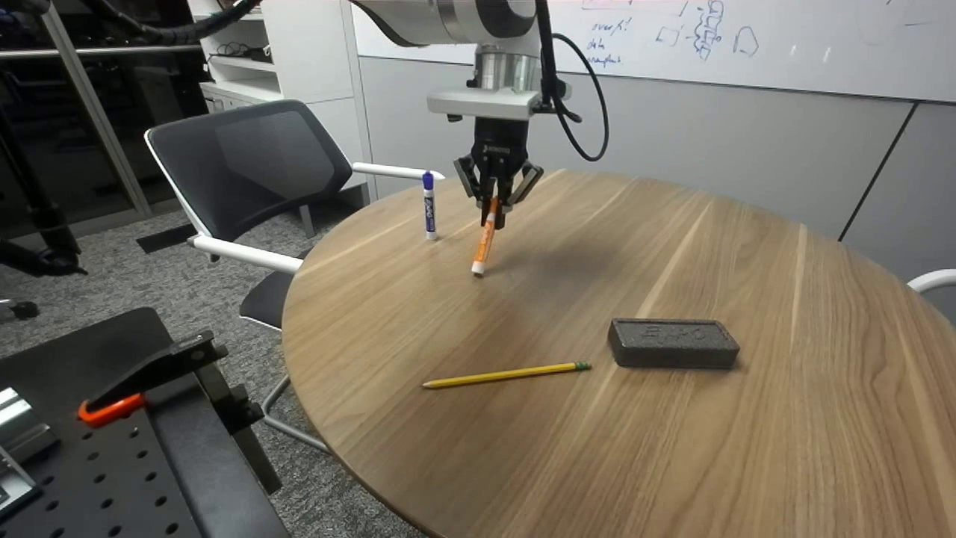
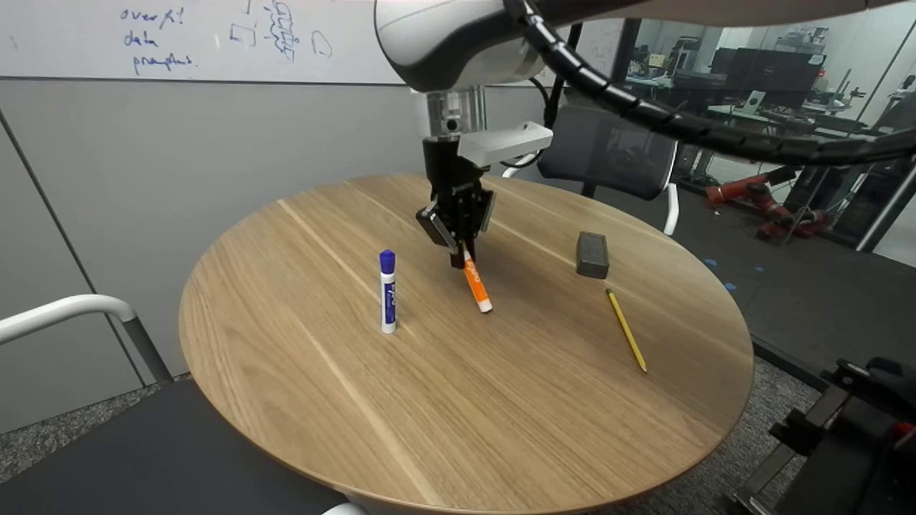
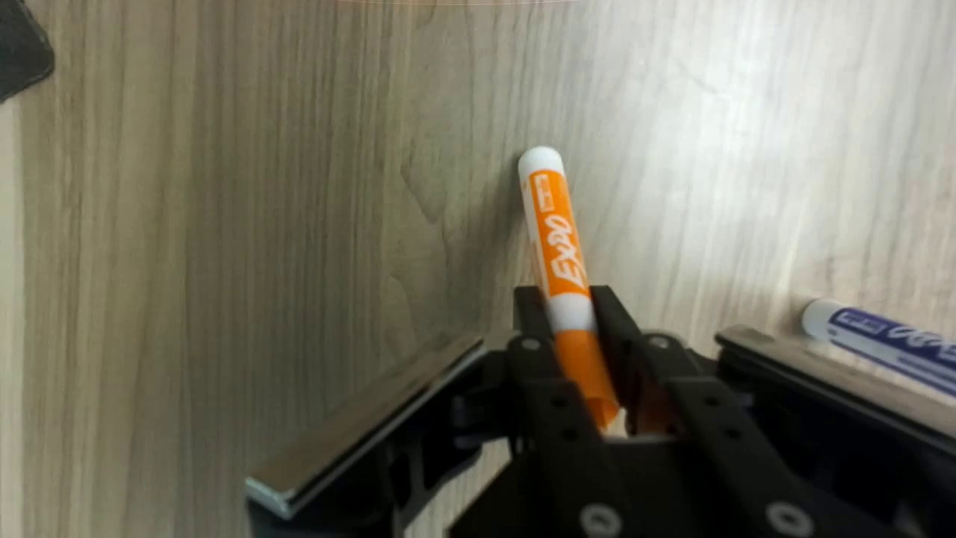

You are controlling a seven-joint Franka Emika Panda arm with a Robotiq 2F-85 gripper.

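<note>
My gripper is shut on an orange Expo marker, over the far left part of the round table. In the wrist view the fingers pinch the marker around its orange cap, and its white end points away from the gripper. The marker leans: its lower end slants out from under the fingers in both exterior views. Whether that end touches the tabletop, I cannot tell for sure. A blue Expo marker stands upright on its own, cap up, a short way from the gripper.
A dark eraser and a yellow pencil lie on the wooden table, well apart from the gripper. Chairs stand around the table's edge. Much of the tabletop is clear.
</note>
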